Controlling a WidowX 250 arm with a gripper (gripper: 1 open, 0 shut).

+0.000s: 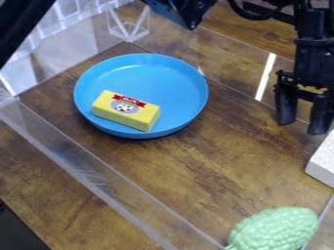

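Note:
A black gripper (303, 115) hangs at the right edge, low over the wooden floor, its two dark fingers spread apart with nothing visible between them. A blue plate (183, 83) sits at the upper left, holding a yellow box (125, 110) with a red-and-white label. The gripper is to the right of the plate, apart from it.
A white object (325, 160) lies just below the gripper at the right edge. A green bumpy object (271, 230) sits at the bottom right. Clear tray walls line the left side. The middle of the wooden surface is free.

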